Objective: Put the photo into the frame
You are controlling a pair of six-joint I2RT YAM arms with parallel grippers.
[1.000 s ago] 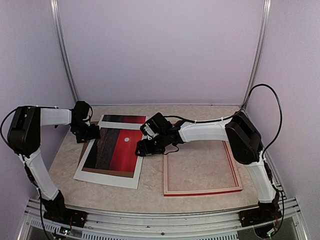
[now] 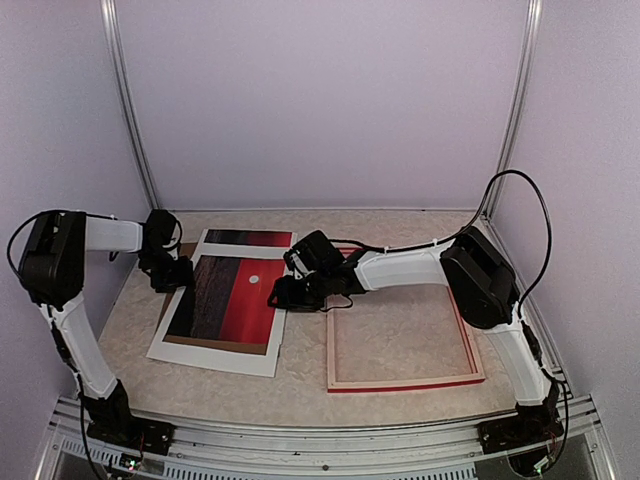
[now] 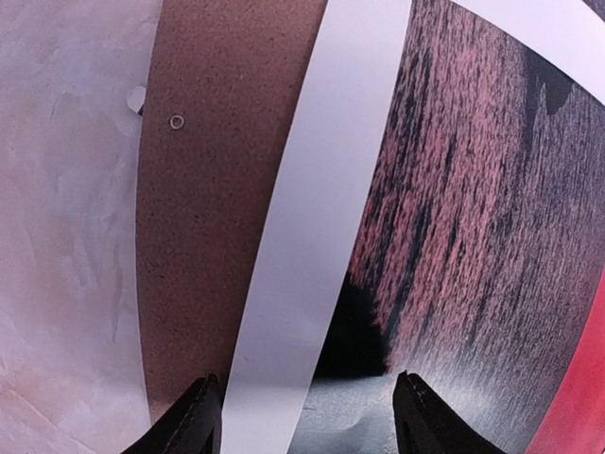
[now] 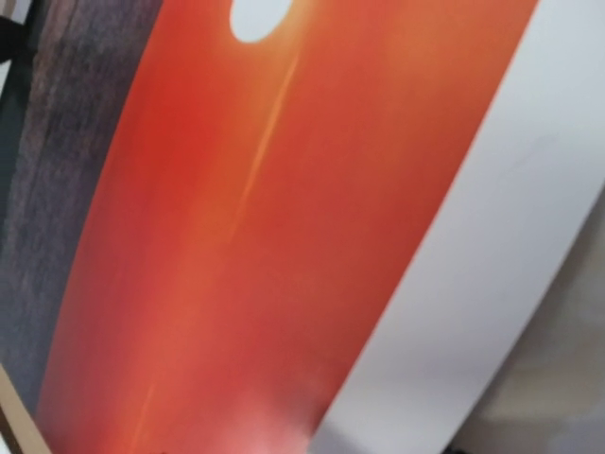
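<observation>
A white-bordered photo [image 2: 215,300] with dark and red areas lies on the table's left, over another similar sheet and a brown board [image 3: 213,170]. My left gripper [image 2: 175,280] hangs over its left edge; in the left wrist view its fingers stand apart around the white border [image 3: 307,426], with nothing seen held. My right gripper [image 2: 285,295] is at the photo's right edge; the right wrist view shows the red print [image 4: 284,236] and border [image 4: 492,218], with the fingers barely visible. The pale red-edged frame [image 2: 405,384] lies on the right, partly under my right arm.
The table [image 2: 260,395] has bare room along the front and a narrow strip at the back. Walls stand behind and at both sides.
My left gripper has moved slightly down in the top view, and my right gripper slightly left. The photo and frame look unmoved.
</observation>
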